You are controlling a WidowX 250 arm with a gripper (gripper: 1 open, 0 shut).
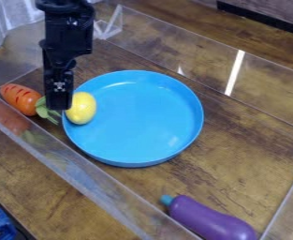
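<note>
A black gripper (59,94) hangs open at the left rim of a blue plate (142,122), its fingers just left of a yellow egg-shaped object (81,108) lying on that plate. An orange toy carrot (20,97) with green leaves lies on the wooden surface left of the plate, close under the gripper. Whether the fingertips touch either object cannot be told.
A purple toy eggplant (213,218) lies at the lower right. Clear plastic walls border the wooden surface (224,141), which is bare to the right of the plate.
</note>
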